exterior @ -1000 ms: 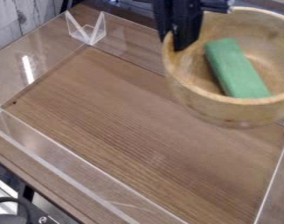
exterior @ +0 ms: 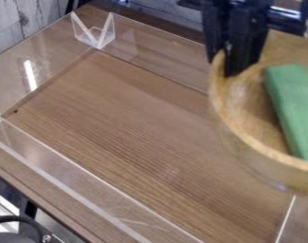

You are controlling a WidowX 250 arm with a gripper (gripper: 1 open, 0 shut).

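Note:
My dark gripper (exterior: 235, 47) is at the top right, shut on the back left rim of a wooden bowl (exterior: 244, 142), which it holds up in the air at the right side, partly out of frame. A green block (exterior: 294, 104) lies inside the bowl. The fingertips are partly hidden and blurred.
A wooden table top (exterior: 118, 133) fills the middle and left and is bare. Clear plastic edging runs along its sides, with a clear angled piece (exterior: 96, 30) at the back left. Cables show beyond the lower left corner.
The gripper has carried the bowl and the green block to the right and nearer the camera, so that more of the bowl is out of frame.

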